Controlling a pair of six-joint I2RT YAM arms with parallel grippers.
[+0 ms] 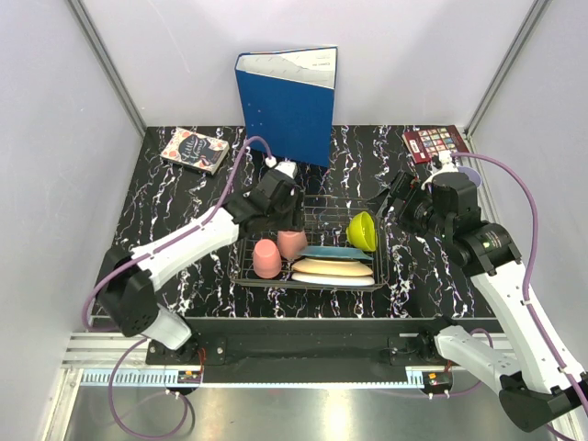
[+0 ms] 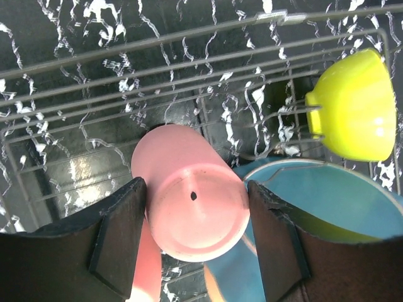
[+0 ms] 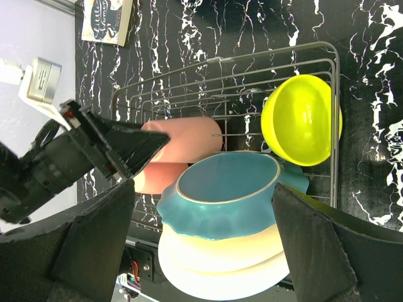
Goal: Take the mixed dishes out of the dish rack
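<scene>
In the dish rack (image 1: 241, 280), a pink cup (image 2: 189, 207) lies between the fingertips of my left gripper, which appear to touch its sides; whether they grip it is unclear. A second pink cup (image 1: 267, 260) stands left of it. To the right are a yellow-green cup (image 3: 299, 116), teal dishes (image 3: 227, 179) and, below them, cream and white dishes (image 3: 220, 251). My right gripper (image 1: 390, 191) is open above the rack's right side, nothing between its fingers.
A blue board (image 1: 285, 115) leans at the back wall. Books (image 1: 193, 150) (image 1: 432, 142) lie at both back corners. The black marble counter is clear left of the rack, but a purple cup stands right of it, towards the back.
</scene>
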